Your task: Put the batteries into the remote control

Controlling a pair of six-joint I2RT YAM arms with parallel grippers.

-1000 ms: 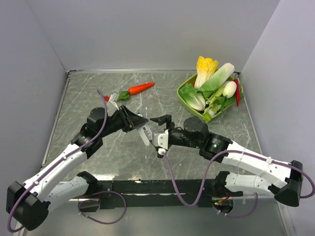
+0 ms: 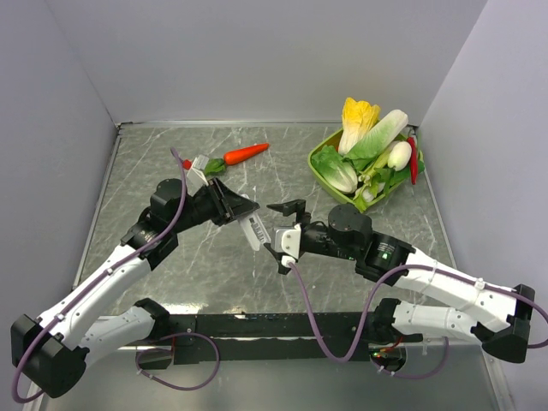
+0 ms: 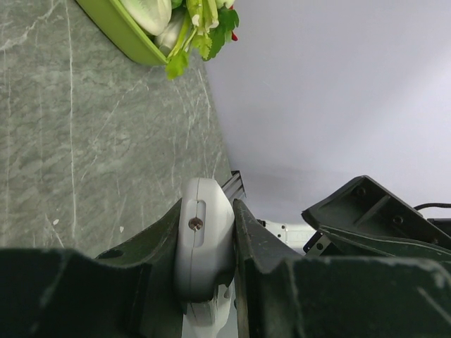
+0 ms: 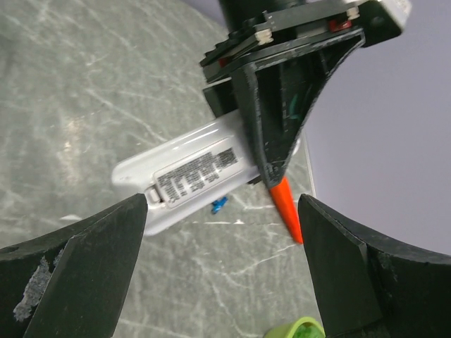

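Note:
My left gripper (image 2: pixel 248 211) is shut on the white remote control (image 2: pixel 255 233), holding it tilted above the table. In the left wrist view the end of the remote (image 3: pixel 205 229) stands up between dark fingers. Its flat face, with a printed label panel and a small latch at one end, shows in the right wrist view; the panel appears closed. My right gripper (image 2: pixel 269 228) is open just to the right of the remote, its fingers (image 4: pixel 99 264) apart and nothing between them. No battery can be clearly made out.
A green basket (image 2: pixel 332 190) of vegetables stands at the back right. A carrot (image 2: pixel 247 153) lies at the back left. Below the remote, the right wrist view shows a small blue object (image 4: pixel 219 204) on the table. The front of the marble tabletop (image 2: pixel 223 278) is clear.
The left arm and the remote have barely moved.

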